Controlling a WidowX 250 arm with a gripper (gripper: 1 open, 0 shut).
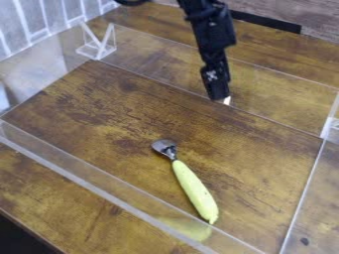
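My black arm reaches down from the top middle, its gripper (216,81) open over the back part of the wooden board. A small white object (227,100) shows just below it, too small to identify. In the lower middle lies a pale yellow-green elongated item (195,190), like a handle or vegetable, with a metal spoon-like end (166,148) at its upper tip.
Clear low walls (119,184) surround the wooden work area. A small white bracket (97,45) stands at the back left. The board between the gripper and the yellow-green item is clear.
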